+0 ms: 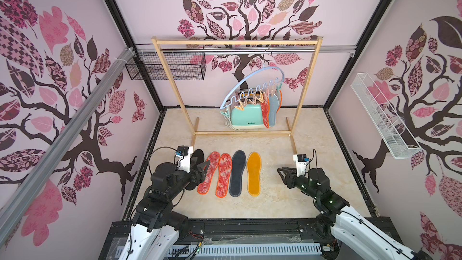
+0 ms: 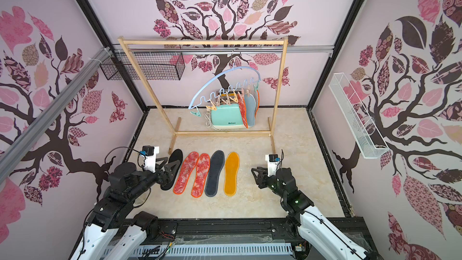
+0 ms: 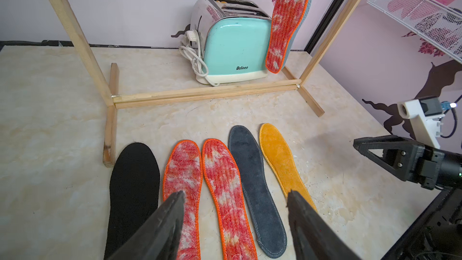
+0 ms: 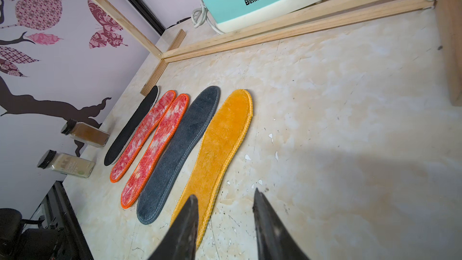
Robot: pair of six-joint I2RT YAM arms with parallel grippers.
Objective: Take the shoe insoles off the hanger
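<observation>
Several insoles hang clipped near the right end of the blue hanger [image 1: 234, 88]: a red one [image 3: 287, 19] in front, a grey-blue one [image 1: 273, 109] and an orange-edged one [image 1: 280, 97] behind. Flat on the floor lie a black insole [image 3: 134, 197], two red insoles [image 3: 183, 178] [image 3: 229, 195], a dark grey insole [image 4: 182, 149] and a yellow insole [image 4: 219, 144]. Over the black insole my left gripper [image 1: 204, 167] stands open with nothing between its fingers. My right gripper hovers right of the yellow insole, its fingers parted and empty.
A mint toaster [image 1: 247, 116] stands behind the wooden rack [image 1: 243, 133], whose posts flank the hanger. Two small jars [image 4: 85, 132] [image 4: 66, 163] sit at the far left. Bare floor [image 4: 346, 163] lies right of the yellow insole.
</observation>
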